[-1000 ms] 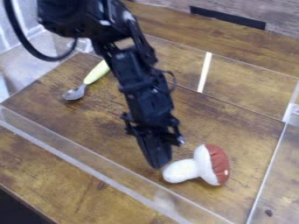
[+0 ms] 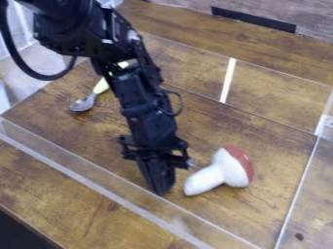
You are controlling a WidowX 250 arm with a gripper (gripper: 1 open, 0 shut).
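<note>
My black gripper (image 2: 162, 178) points down at the wooden table, low at the lower middle, its fingers close together and blurred; I see nothing held between them. Just to its right a white toy mushroom (image 2: 221, 173) with a red-brown cap lies on its side, its stem toward the gripper.
A spoon (image 2: 86, 103) with a pale yellow handle lies at the back left, partly behind the arm. Clear plastic edging runs along the table's front and right. The back right of the table (image 2: 267, 107) is free.
Over the last second the gripper has shifted slightly left. The mushroom moved slightly up and now sits just right of the fingers.
</note>
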